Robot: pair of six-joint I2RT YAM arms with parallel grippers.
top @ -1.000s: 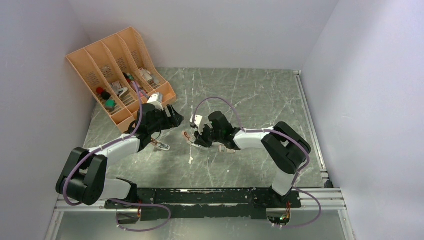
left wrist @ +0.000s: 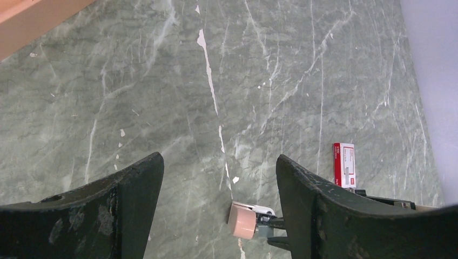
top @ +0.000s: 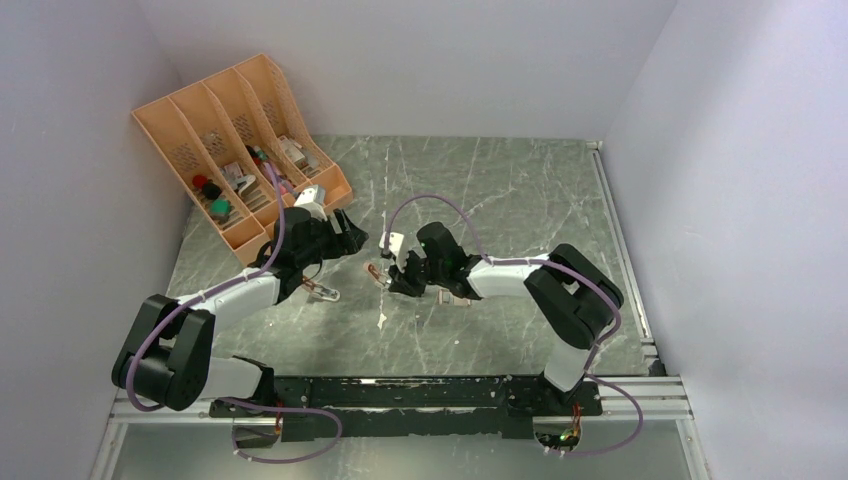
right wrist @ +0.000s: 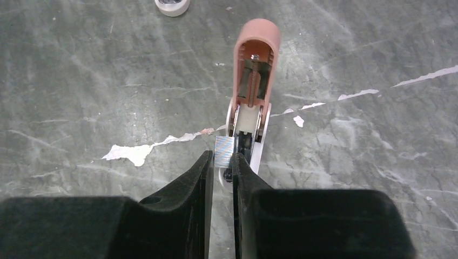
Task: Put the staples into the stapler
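In the right wrist view the open stapler (right wrist: pixel 257 40) has its pink top swung back and its pale base on the table. My right gripper is shut on a small silver strip of staples (right wrist: pixel 223 147), which shows over the left side of the stapler's black channel. Whether strip and channel touch, I cannot tell. In the left wrist view the stapler's pink end (left wrist: pixel 243 223) sits low, in plain view between the fingers. My left gripper hovers with its fingers apart and nothing between them, left of the stapler in the top view.
A second stapler (top: pixel 322 291) lies below the left arm. A red and white box (left wrist: pixel 344 165) rests on the table near the right arm. The tan divided organizer (top: pixel 240 235) stands at the back left. The back right of the table is free.
Over the last second my right gripper has shifted slightly toward the table's front, covering more of the stapler's base. The left arm stays where it was.
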